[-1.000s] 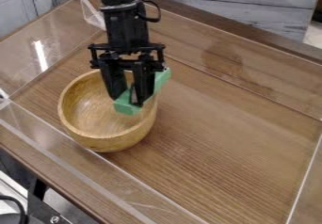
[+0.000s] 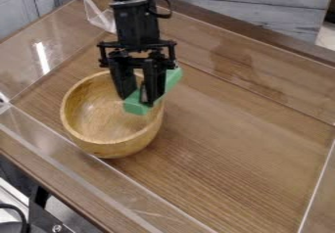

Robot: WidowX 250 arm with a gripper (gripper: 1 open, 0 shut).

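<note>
A tan oval bowl point(image 2: 102, 129) sits on the wooden surface at the left. My black gripper point(image 2: 141, 88) hangs over the bowl's right rear part, shut on a green object point(image 2: 164, 90). The green object is partly hidden behind the fingers, and its exact shape is unclear.
The wooden surface point(image 2: 229, 159) is clear to the right and front. Pale boards point(image 2: 262, 7) line the back. Black cables point(image 2: 16, 217) lie at the lower left corner, beside a light edge.
My gripper and the green object have risen slightly over the last second. The bowl looks unmoved.
</note>
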